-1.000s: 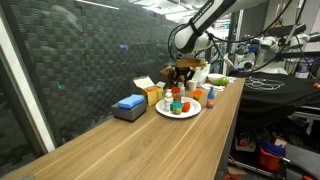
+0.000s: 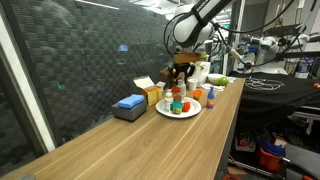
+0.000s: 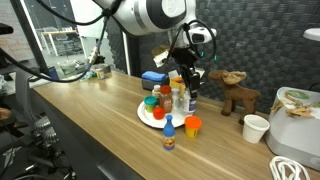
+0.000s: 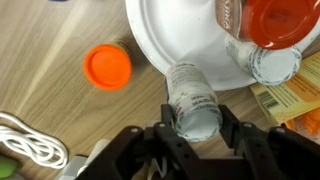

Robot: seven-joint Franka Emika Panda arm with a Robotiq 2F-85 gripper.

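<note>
My gripper is shut on a slim pale bottle (image 4: 196, 98) with a whitish round top, seen from above in the wrist view. It is over the rim of the white plate (image 4: 170, 40); whether its base touches anything cannot be told. In exterior view 2 the gripper (image 3: 190, 82) points down at the plate's right side, among the condiments. A red-lidded jar (image 4: 277, 20) and a white-capped shaker (image 4: 274, 66) stand beside the held bottle on the plate.
An orange cup (image 3: 193, 124) and a blue bottle (image 3: 168, 132) stand in front of the plate. Behind are a brown moose figure (image 3: 231, 92), a white paper cup (image 3: 255, 128) and a toaster (image 3: 296, 110). A yellow box (image 2: 152, 91) sits close by. The table's near length (image 2: 130, 145) is clear.
The plate and the items around it look unmoved.
</note>
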